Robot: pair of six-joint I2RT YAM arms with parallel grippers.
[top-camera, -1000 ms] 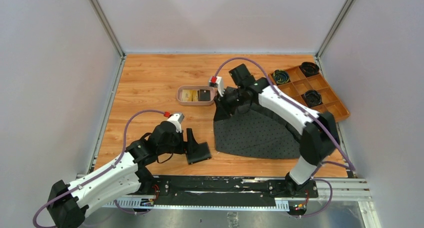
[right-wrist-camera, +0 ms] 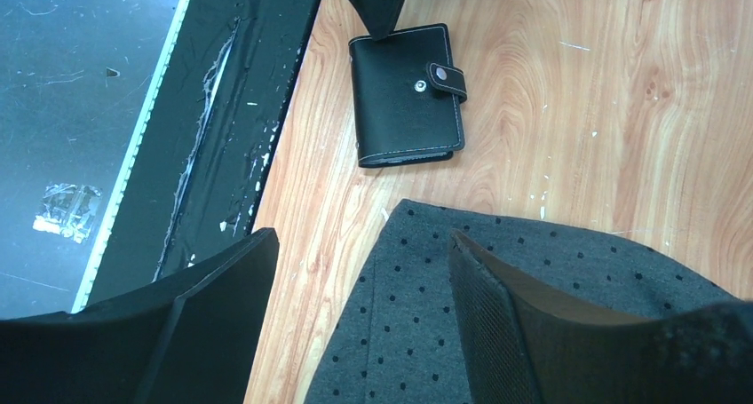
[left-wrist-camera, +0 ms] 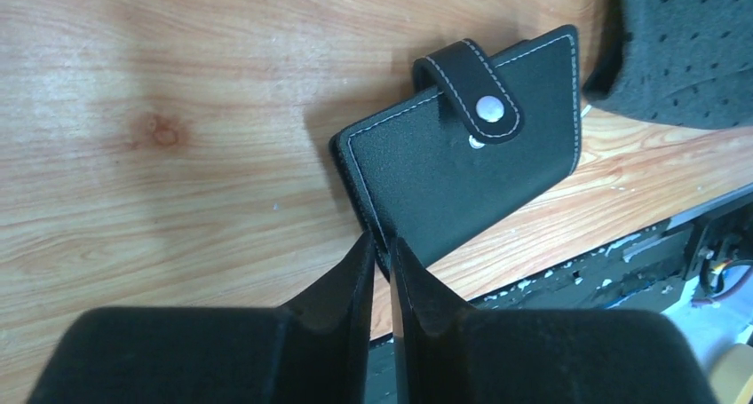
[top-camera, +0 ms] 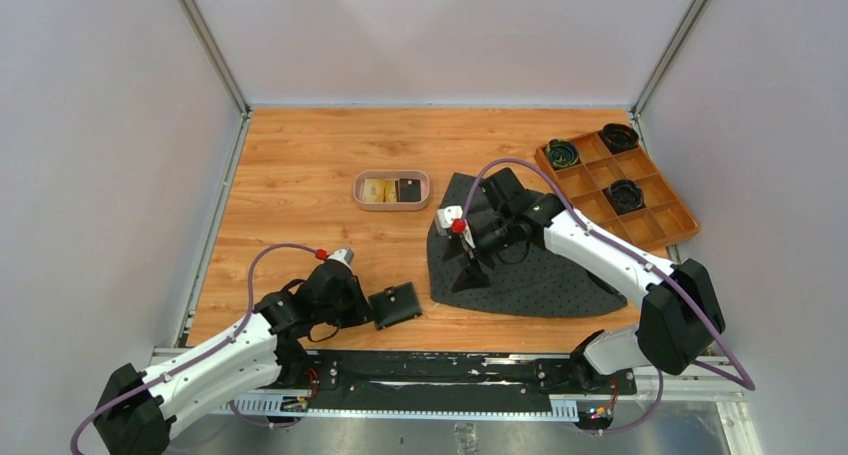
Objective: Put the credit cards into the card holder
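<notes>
The black card holder (top-camera: 397, 304) lies flat on the wood, its snap strap (left-wrist-camera: 479, 98) unfastened over the far edge in the left wrist view. At the holder's left edge, close to a corner, my left gripper is shut with that edge between its fingertips. My right gripper is open and empty, over the grey cloth's edge with the holder beyond it. Gold cards (top-camera: 378, 191) and a dark card-like piece (top-camera: 410, 190) are in the pink tray (top-camera: 391, 206) seen from above.
A dotted grey cloth (top-camera: 520, 285) covers the table right of the holder. The wooden compartment box (top-camera: 655, 195) with rolled dark items stands at the far right. Bare wood (top-camera: 290, 185) stretches across the left side.
My left gripper has closed and drawn slightly left to the holder's left edge. The right gripper has moved from beside the tray toward the front and right, over the cloth.
</notes>
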